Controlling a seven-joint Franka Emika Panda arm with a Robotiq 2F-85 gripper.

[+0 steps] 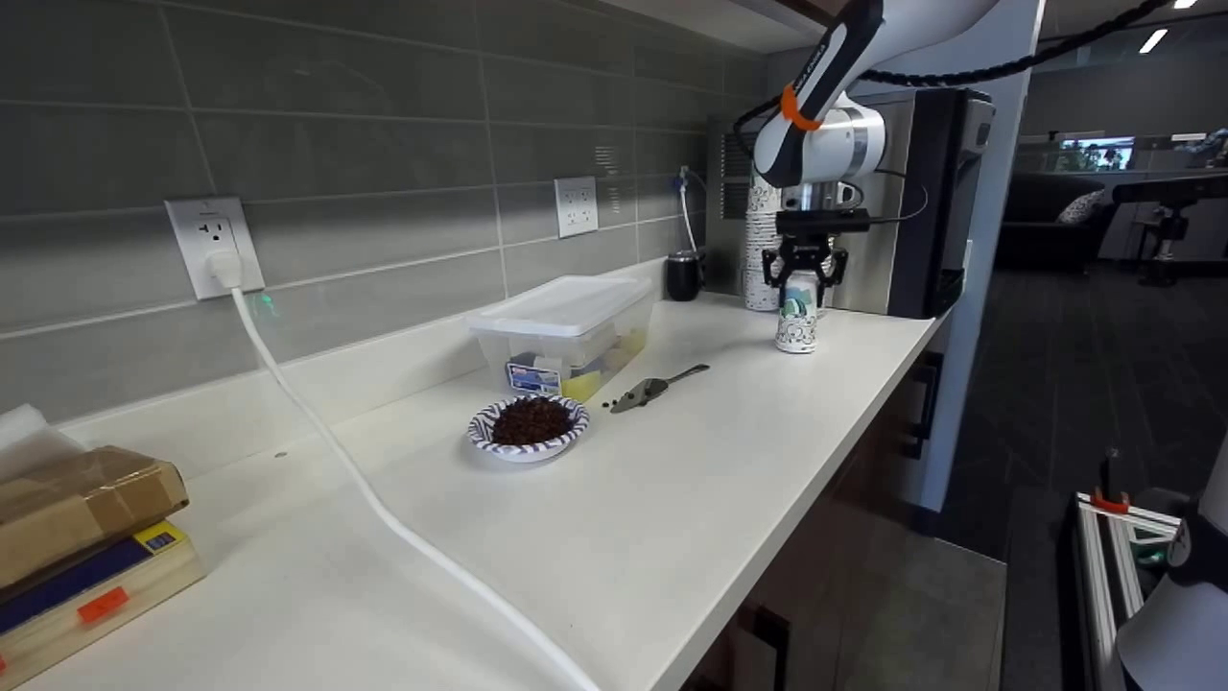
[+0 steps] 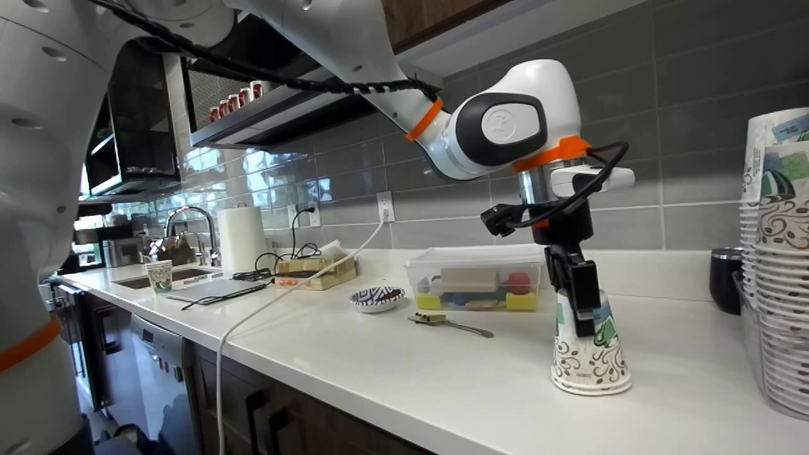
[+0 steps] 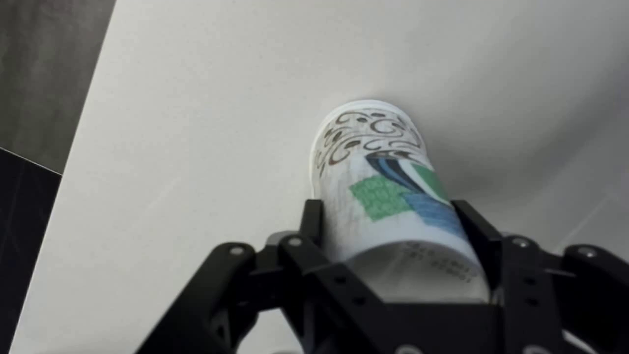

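An upside-down paper cup (image 2: 588, 356) with brown swirls and a green and blue print stands on the white counter, its wide rim down. A second rim shows just below the first in exterior view 2, so it may be two nested cups. My gripper is shut on the cup's upper part, one finger (image 3: 312, 221) on either side of the cup. Seen from the wrist, the closed base faces me and the rim lies beyond it. In exterior view 1 the cup (image 1: 796, 322) appears upside-down in the gripper, touching the counter.
Tall stacks of similar cups (image 2: 781, 303) stand near the wall, beside a dark tumbler (image 1: 684, 276). A lidded plastic bin (image 1: 564, 328), a patterned bowl (image 2: 377, 299) of dark bits and a small scoop (image 1: 645, 393) lie further along. The counter's front edge is close to the cup.
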